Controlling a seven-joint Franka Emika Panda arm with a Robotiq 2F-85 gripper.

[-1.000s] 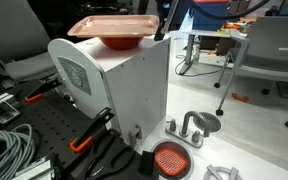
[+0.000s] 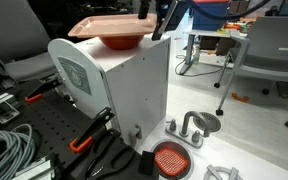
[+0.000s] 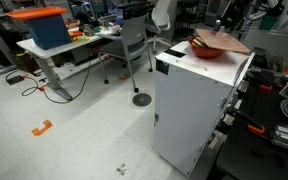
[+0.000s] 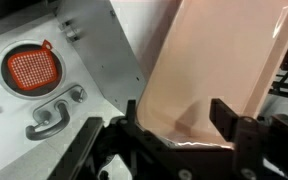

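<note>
A pale pink tray [image 2: 114, 27] lies on top of a round orange-red bowl [image 2: 122, 42] on the white cabinet top. At the tray's right end in exterior view 1 is my gripper [image 2: 154, 13]. From the wrist view, the gripper stands open, its black fingers [image 4: 220, 118] apart, with the near end of the tray [image 4: 209, 60] showing beyond and between them. Whether either finger touches the tray I cannot tell. In exterior view 2 the tray [image 3: 222, 40] slants over the bowl [image 3: 199, 50], which shows at its left.
Below the white cabinet [image 2: 134, 85], a tap [image 2: 191, 127] and a round red mesh drain [image 2: 171, 160] are on the floor side. A grey chair [image 2: 272, 55] stands at the right. Coiled cable [image 2: 9, 150] lies on the dark bench at left.
A second dark finger now shows above the tray's right end, left of the one seen a second ago. The tray and bowl stay in about the same place.
</note>
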